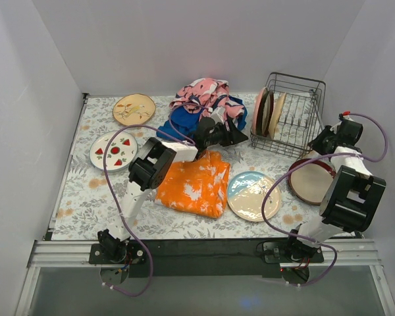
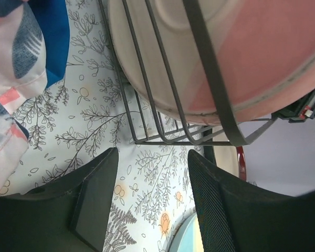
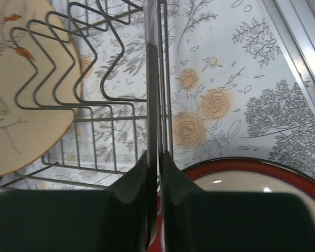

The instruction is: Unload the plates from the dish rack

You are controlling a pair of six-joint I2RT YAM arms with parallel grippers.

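The wire dish rack (image 1: pixel 306 146) stands at the back right, with several plates upright in its left part: a pink plate (image 1: pixel 258 110), dark-rimmed ones and a yellow plate (image 1: pixel 276 115). My left gripper (image 1: pixel 240 137) is open just left of the rack; between its fingers is only bare table, and the pink plate (image 2: pixel 268 52) looms above behind rack wires. At the rack's right side, my right gripper has its fingers closed in on the rack's rim wire (image 3: pixel 153 94). How firmly they press cannot be seen.
Flat on the table lie a blue-rimmed cream plate (image 1: pixel 247 197), a brown-rimmed plate (image 1: pixel 309 184), a watermelon plate (image 1: pixel 102 158) and a yellow plate (image 1: pixel 133 109). An orange cloth (image 1: pixel 194 184) and a pink-and-blue cloth (image 1: pixel 207 95) fill the middle.
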